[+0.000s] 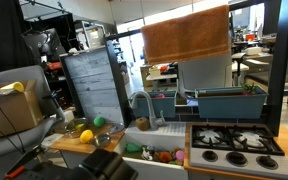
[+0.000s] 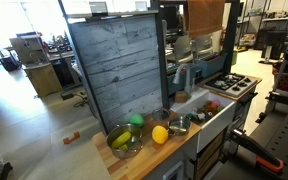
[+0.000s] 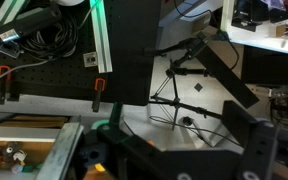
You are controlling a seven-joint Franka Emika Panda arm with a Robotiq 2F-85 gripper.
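Observation:
My gripper shows in the wrist view as dark, blurred parts along the bottom. Its two fingers stand apart, with pale floor between them and no object held. The wrist camera looks down on a black table edge and the floor. On the wooden counter (image 2: pixel 172 150) sit a metal bowl (image 2: pixel 131 151) with yellow-green items in it, a yellow-orange ball (image 2: pixel 160 134), a green ball (image 2: pixel 137 122) and a small metal pot (image 2: pixel 179 124). Several colourful items (image 1: pixel 164 155) lie in the white sink. The gripper is well away from these things.
A stove (image 1: pixel 236 140) stands right of the sink, below a blue-grey bin (image 1: pixel 224 106). Behind the sink rises a faucet (image 1: pixel 142 105). A grey plank wall (image 2: pixel 124 70) backs the counter. Cables (image 3: pixel 54 38) lie on the black table near my gripper.

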